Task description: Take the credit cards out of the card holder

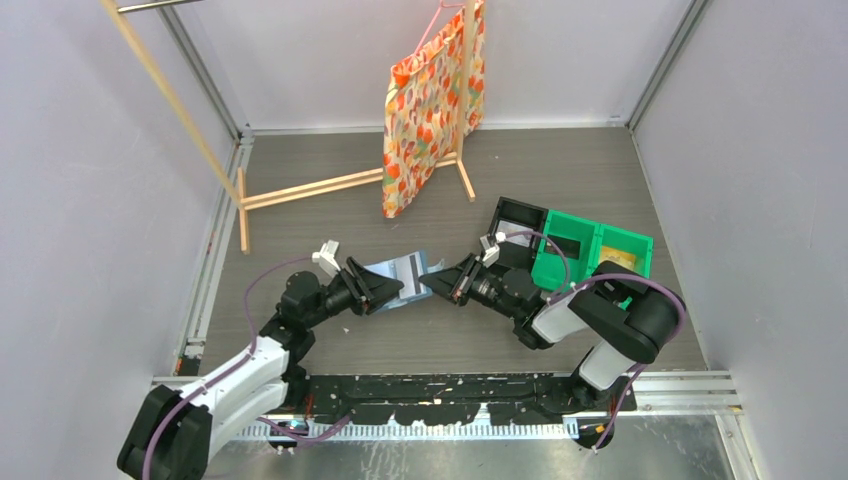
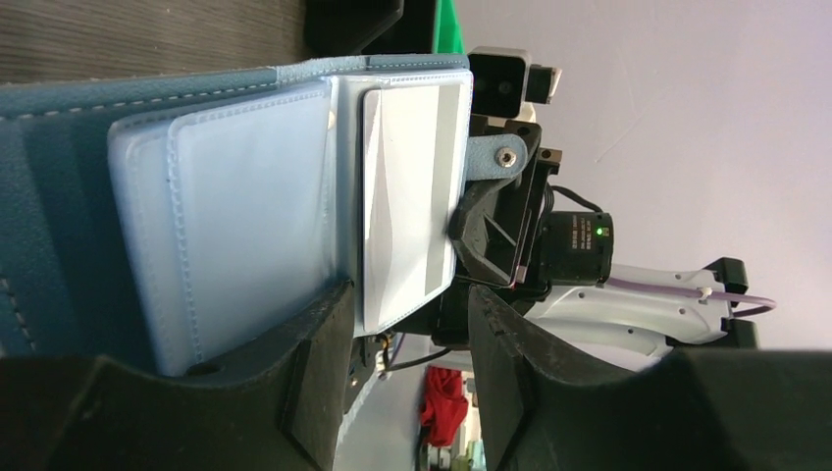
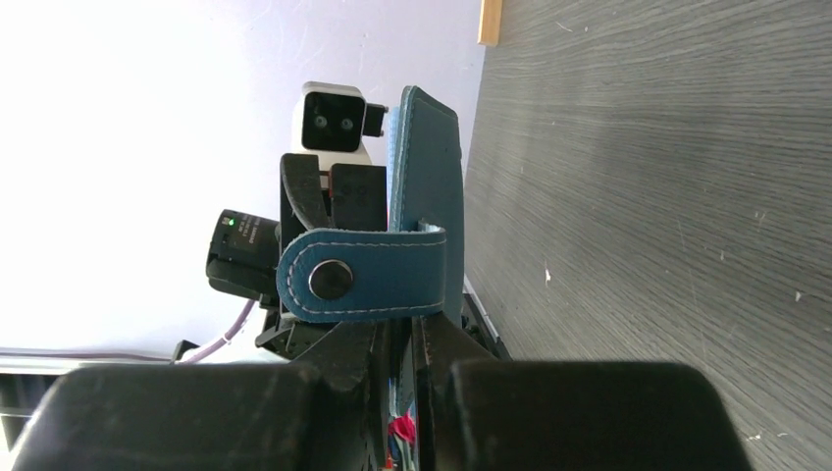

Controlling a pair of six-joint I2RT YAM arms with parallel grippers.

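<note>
The blue card holder [image 1: 390,307] hangs opened out between my two grippers, clear of the tabletop. A white card with a grey stripe [image 2: 407,196] sits in a clear pocket of it, beside other pale pocket leaves [image 2: 255,216]. My left gripper is open, its fingertips around the card's lower end with a gap between them; contact cannot be told. On the other side, my right gripper is shut on the holder's edge. Just above those fingers, the holder's snap strap [image 3: 383,275] sticks out toward the camera.
Black and green bins [image 1: 625,238] stand behind the right arm, with a white card [image 1: 516,228] in the black one and something yellow in a green one. A wooden rack with a patterned bag [image 1: 425,120] stands behind. The table's middle is clear.
</note>
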